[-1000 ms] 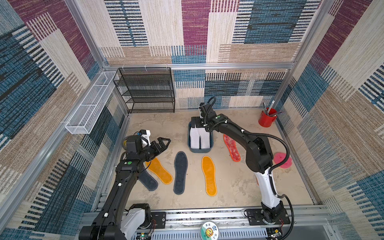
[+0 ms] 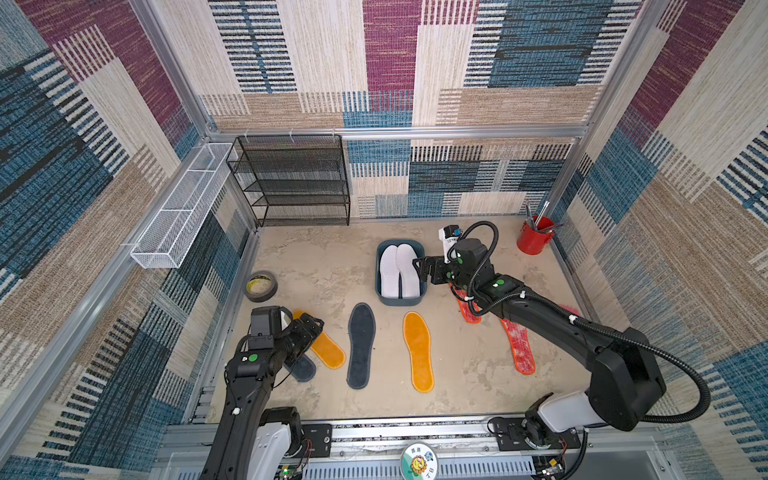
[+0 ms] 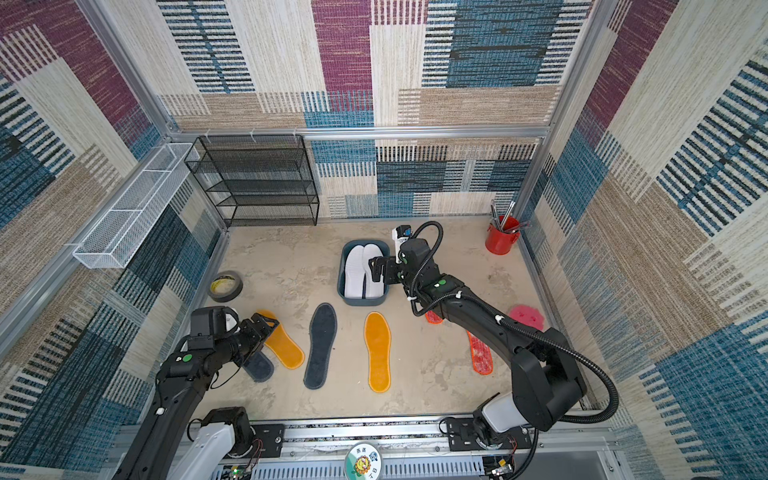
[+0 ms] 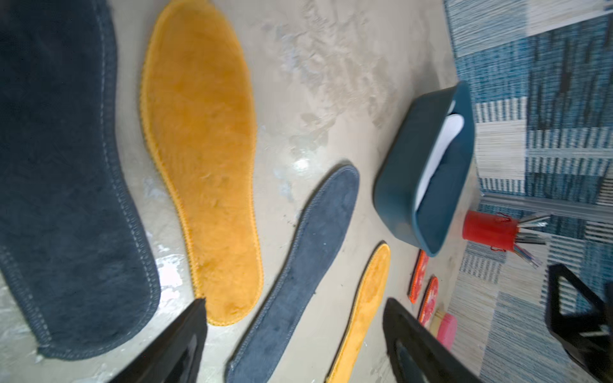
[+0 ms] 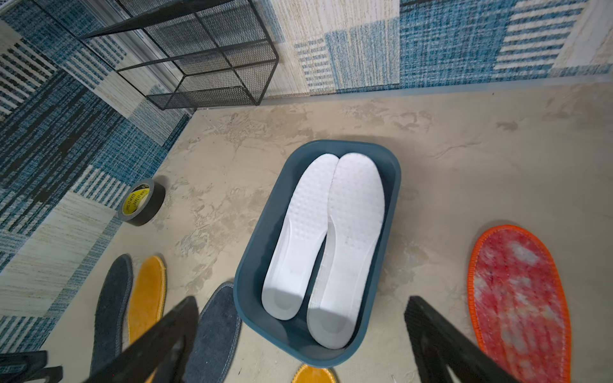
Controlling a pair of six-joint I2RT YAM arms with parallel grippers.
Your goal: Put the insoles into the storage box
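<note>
The blue-grey storage box (image 5: pixel 249 281) holds two white insoles (image 5: pixel 348 223) side by side. My right gripper (image 2: pixel 424 270) is open just at the box's right, nothing between its fingers. My left gripper (image 2: pixel 309 328) hangs open above a yellow insole (image 4: pixel 204 191) and a dark grey insole (image 4: pixel 70 191) on the left. Another dark grey insole (image 2: pixel 360 344) and another yellow insole (image 2: pixel 418 352) lie below the box. Red insoles (image 2: pixel 518 352) lie on the right, partly hidden by my right arm.
A black tape roll (image 2: pixel 260 296) lies at the left, a black wire rack (image 2: pixel 288 220) stands at the back left, and a red pen cup (image 2: pixel 533 240) at the back right. A pink round item (image 3: pixel 525 314) lies at the right.
My right gripper has moved from over the box rightward and toward the front. My left gripper has moved frontward and slightly left, lower over the left insoles.
</note>
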